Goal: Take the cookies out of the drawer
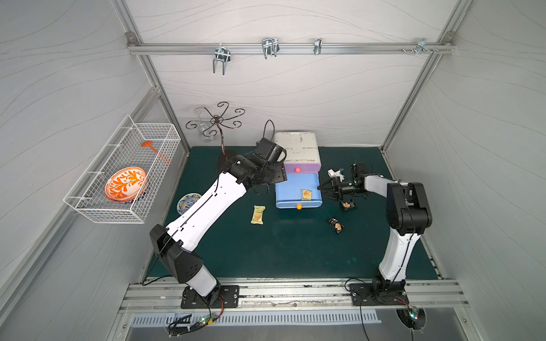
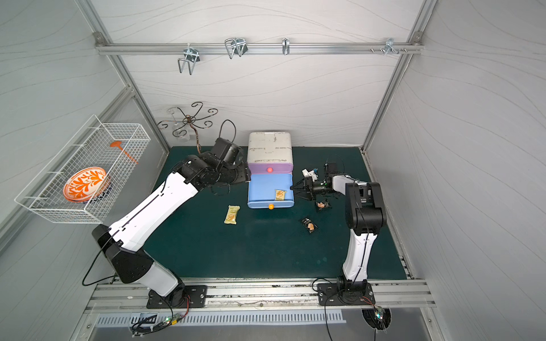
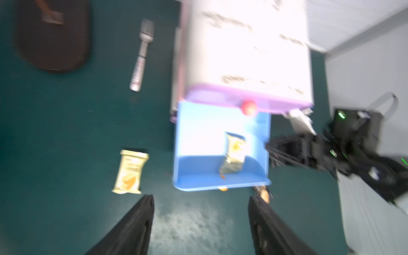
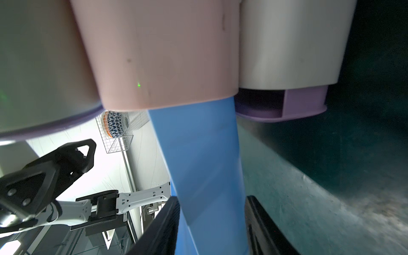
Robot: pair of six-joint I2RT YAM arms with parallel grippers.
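The blue drawer (image 1: pixel 293 184) is pulled out of the cabinet, and one yellow cookie packet (image 3: pixel 235 148) lies inside it. Another yellow packet (image 3: pixel 129 172) rests on the table left of the drawer. Right of the drawer are two black packets, one (image 1: pixel 336 225) nearer the front and one (image 1: pixel 347 205) close to my right arm. High over the table, my left gripper is partly open, its fingers apart with nothing between them. My right gripper is shut on the drawer's right side, the blue wall filling the space between its fingers.
The white cabinet (image 1: pixel 297 147) stands behind the drawer, its purple drawer front (image 1: pixel 304 168) closed. A fork (image 3: pixel 141 63) and a scroll-armed stand (image 1: pixel 216 120) are at the back left. A patterned plate (image 1: pixel 188 203) lies left. The front table is clear.
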